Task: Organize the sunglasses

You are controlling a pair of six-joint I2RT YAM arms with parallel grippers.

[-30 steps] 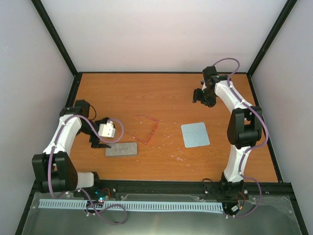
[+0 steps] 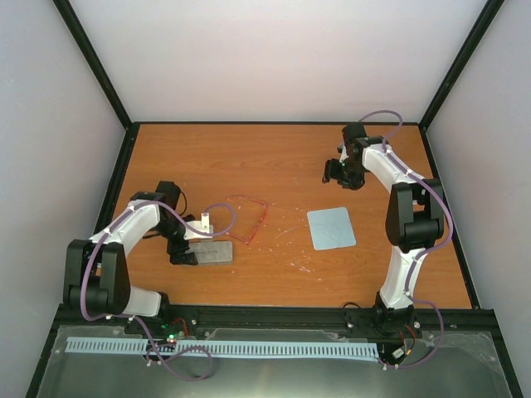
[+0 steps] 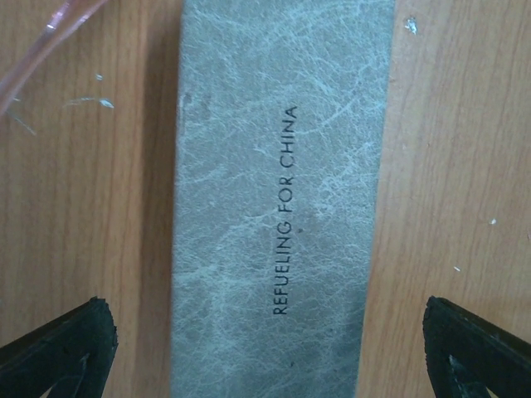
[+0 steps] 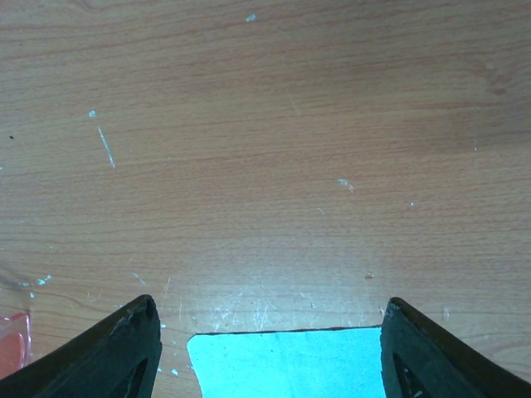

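Note:
A grey case [image 2: 214, 254] printed "REFUELING FOR CHINA" lies near the front left, filling the middle of the left wrist view [image 3: 274, 207]. My left gripper is open over it, one finger at each side. Red clear-framed sunglasses [image 2: 259, 222] rest just right of and behind the case, only partly seen in both wrist views. A pale square cloth [image 2: 331, 228] lies at centre right. My right gripper is open above the table behind the cloth, nothing between its fingers.
The back of the wooden table [image 2: 232, 157] is bare. Walls enclose the sides and back, and a dark frame edges the table.
My left gripper has moved right and toward the case, now hanging over it. The right arm shifted slightly down in the top view. The case, sunglasses and cloth look unmoved.

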